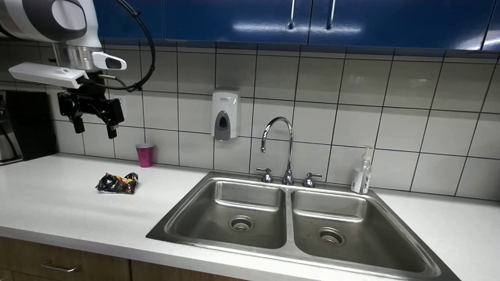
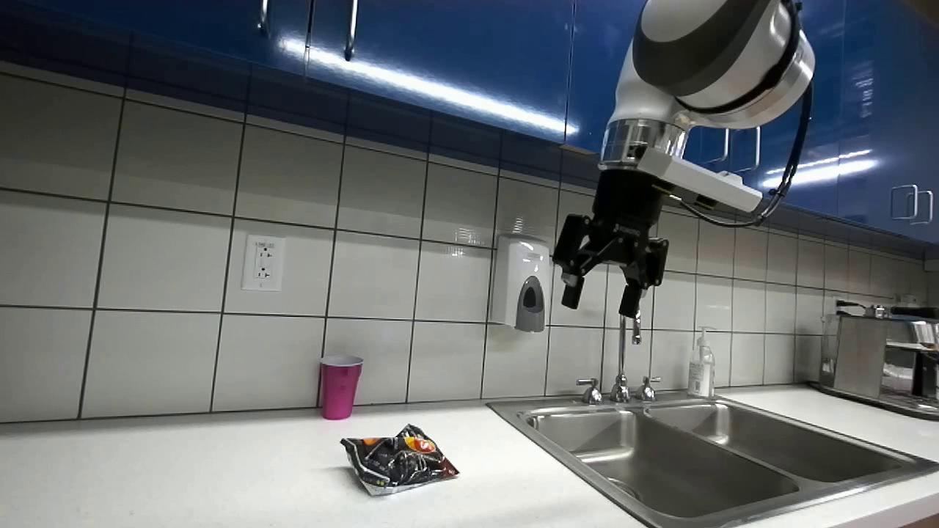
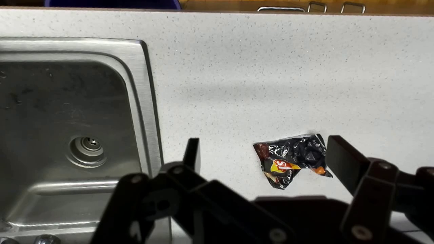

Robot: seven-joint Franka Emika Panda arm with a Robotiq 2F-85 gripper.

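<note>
High above the counter, my gripper (image 1: pixel 96 130) stands open with nothing between its fingers. In the second exterior view the gripper (image 2: pixel 600 301) hangs clear of every surface, fingers pointing down. A crumpled black snack bag (image 2: pixel 400 459) with a red and yellow logo lies flat on the counter left of the sink. From the wrist view the bag (image 3: pixel 291 158) shows below, between the spread fingers and nearer the right one. A magenta cup (image 2: pixel 340 387) stands upright by the tiled wall, behind the bag; the wrist view does not show it.
A double steel sink (image 1: pixel 289 234) with a tall faucet (image 1: pixel 289 150) is set into the counter. A pump bottle (image 1: pixel 362 173) stands at its back corner. On the wall hangs a soap dispenser (image 1: pixel 225 114). Bare counter (image 1: pixel 56 196) surrounds the bag.
</note>
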